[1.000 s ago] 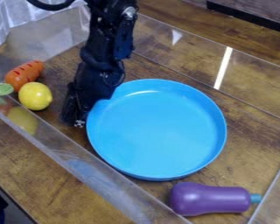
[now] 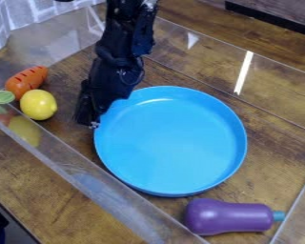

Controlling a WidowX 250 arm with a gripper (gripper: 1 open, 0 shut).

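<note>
The black gripper [image 2: 94,112] is down at the left rim of a round blue plate [image 2: 171,143], near the wooden floor of the clear bin. It appears shut; its fingertips are dark and hard to make out, and nothing shows held in them. A yellow lemon [image 2: 38,105] and an orange carrot [image 2: 27,80] lie to its left. A purple eggplant [image 2: 225,216] lies at the front right, below the plate.
Clear walls bound the bin, with the near-left wall [image 2: 107,186] running past the lemon and plate. Bare wooden floor [image 2: 263,114] shows to the right of and behind the plate.
The arm has shifted very slightly over the last second at the plate's left rim. The plate, lemon, carrot and eggplant look unmoved.
</note>
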